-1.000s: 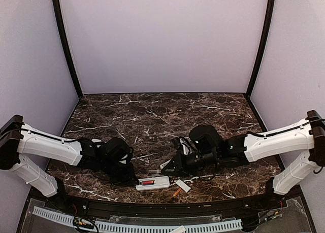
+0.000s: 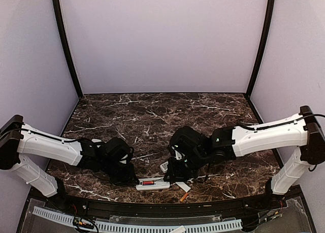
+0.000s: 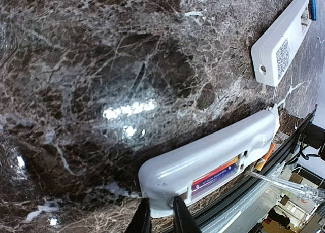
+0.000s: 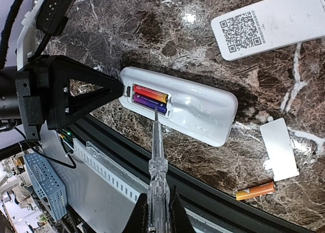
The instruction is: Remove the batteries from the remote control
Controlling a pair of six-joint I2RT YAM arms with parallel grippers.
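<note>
The white remote control (image 4: 195, 108) lies with its battery bay facing up. In the right wrist view an orange-red battery (image 4: 150, 93) and a purple battery (image 4: 149, 103) lie side by side in the bay. My left gripper is shut on the end of the remote nearest the bay. A clear, pointed tool (image 4: 158, 164) is clamped in my right gripper, its tip over the edge of the purple battery; whether it touches cannot be told. From above, my right gripper (image 2: 175, 176) hides part of the remote's right side.
A white battery cover (image 4: 279, 148) and a loose orange battery (image 4: 255, 191) lie right of the remote. Another white device with a printed code (image 4: 274, 25) sits behind. The dark table edge (image 4: 188, 190) runs close in front.
My right arm has moved left and toward the front, bringing the clear tool from behind the remote to over it. The left arm and the remote have stayed put.
</note>
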